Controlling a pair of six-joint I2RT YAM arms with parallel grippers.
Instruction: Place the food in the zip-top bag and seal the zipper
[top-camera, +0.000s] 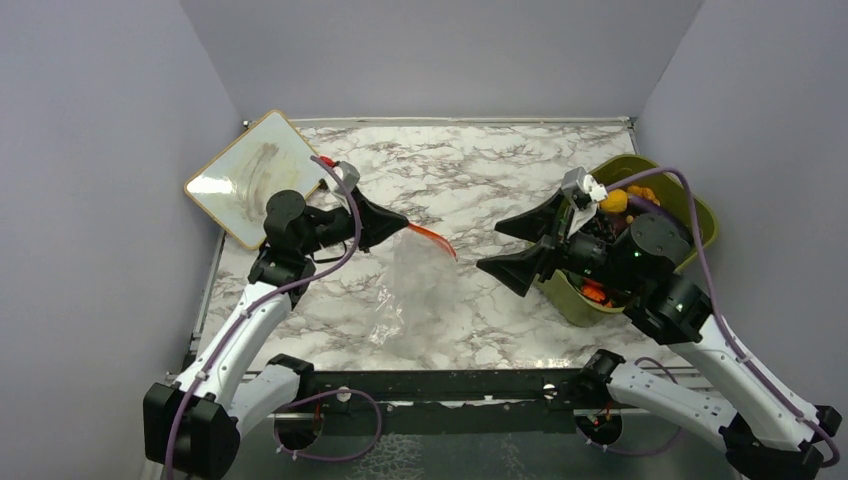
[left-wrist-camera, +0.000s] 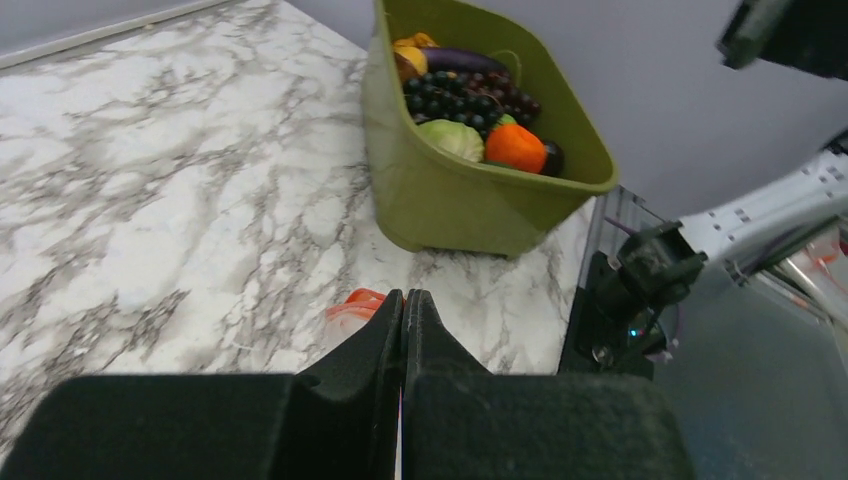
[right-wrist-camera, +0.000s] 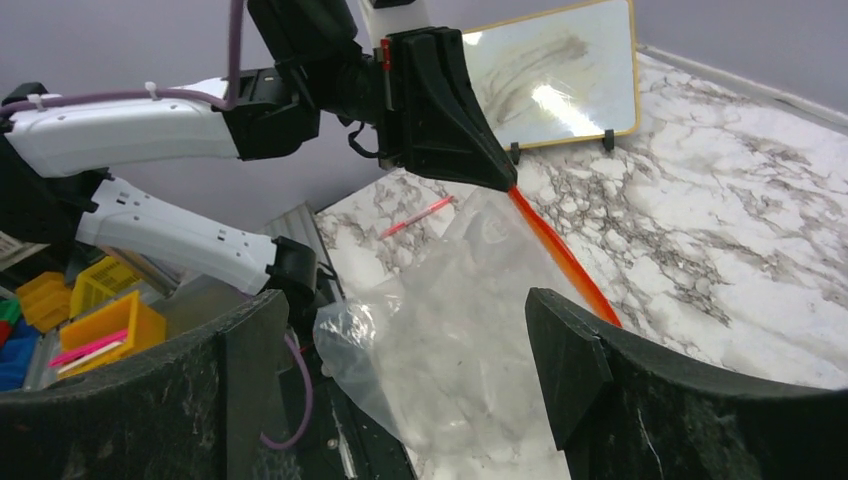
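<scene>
A clear plastic bag (top-camera: 415, 285) with an orange zipper strip (top-camera: 435, 239) hangs over the marble table. My left gripper (top-camera: 405, 222) is shut on the bag's zipper end at one corner. In the right wrist view the bag (right-wrist-camera: 470, 330) dangles from that corner, its orange strip (right-wrist-camera: 565, 255) slanting down; it looks flat and empty. To the right of the bag, my right gripper (top-camera: 487, 246) stands wide open with nothing between its fingers. Toy food, such as an orange pepper (left-wrist-camera: 515, 148), grapes and a cabbage (left-wrist-camera: 452, 138), lies in the green bin (left-wrist-camera: 480, 205).
The bin stands at the table's right side, partly behind my right arm. A framed whiteboard (top-camera: 255, 175) leans at the back left. A red-and-white marker (right-wrist-camera: 416, 217) lies on the table near it. The back middle of the table is clear.
</scene>
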